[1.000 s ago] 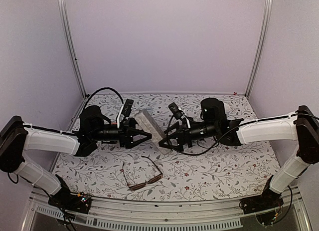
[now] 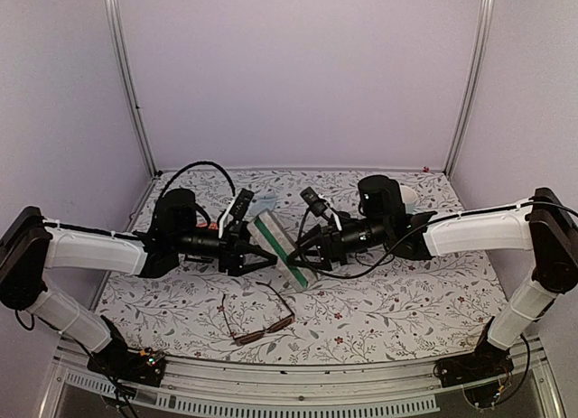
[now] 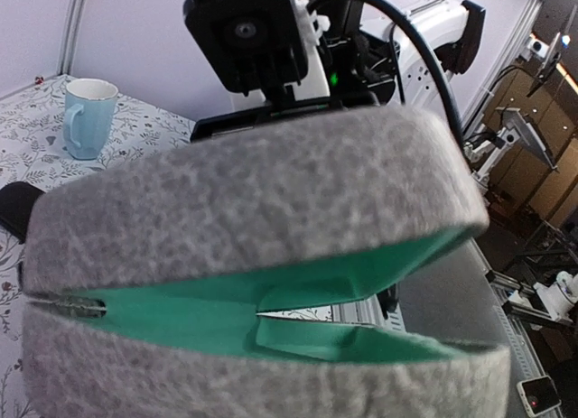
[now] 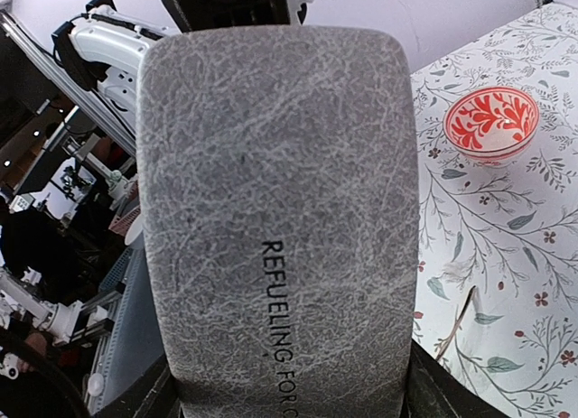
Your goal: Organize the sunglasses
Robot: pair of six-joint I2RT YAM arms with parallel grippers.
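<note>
A grey felt glasses case (image 2: 282, 246) is held in the air by my right gripper (image 2: 310, 254), shut on it; it fills much of the right wrist view (image 4: 275, 210). Its lid gapes, showing a green lining (image 3: 181, 305) in the left wrist view. My left gripper (image 2: 251, 260) is just left of the case; whether it touches is unclear, and its fingers look apart. The sunglasses (image 2: 264, 333) lie unfolded on the table below, near the front edge.
A light blue mug (image 3: 88, 120) stands at the back. A red-patterned bowl (image 4: 490, 120) is on the table, largely hidden behind the left arm from above. The front right of the table (image 2: 406, 310) is clear.
The case has opened, its green lining now showing in the top view. Both grippers have shifted slightly; the sunglasses lie where they were.
</note>
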